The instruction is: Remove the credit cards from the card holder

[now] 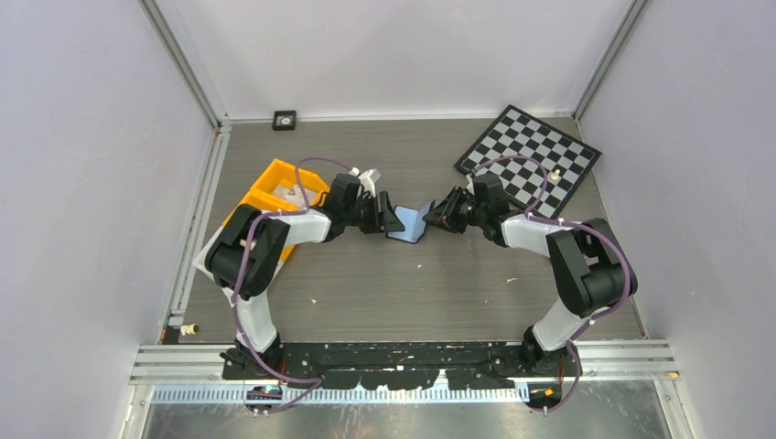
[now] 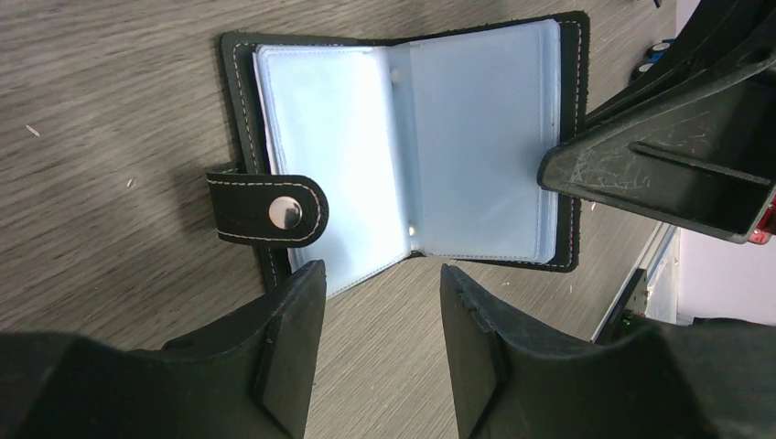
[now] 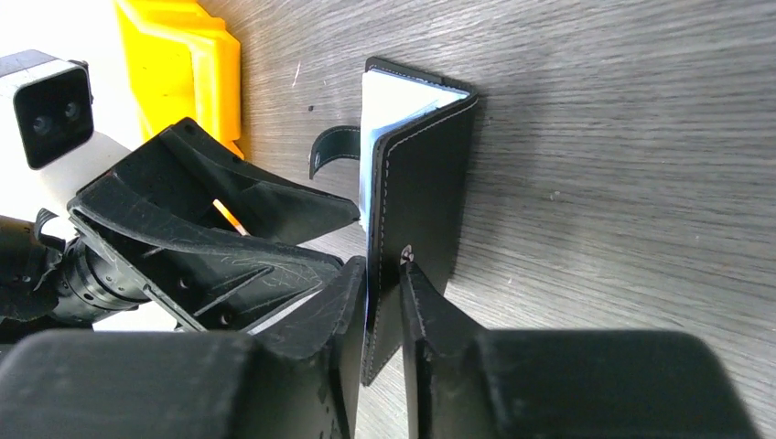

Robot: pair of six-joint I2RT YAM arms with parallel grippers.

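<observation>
The black card holder lies opened between the grippers, its pale blue card sleeves showing and its snap strap on the left side. My left gripper stands part open just below the sleeves, nothing seen between its fingers. My right gripper is at the raised black cover, fingertips either side of its edge; whether it grips cannot be told. In the left wrist view its fingers reach over the cover's right edge.
A yellow bin stands behind the left arm. A checkered board lies at the back right, a small black box at the back. The table's front middle is clear apart from small specks.
</observation>
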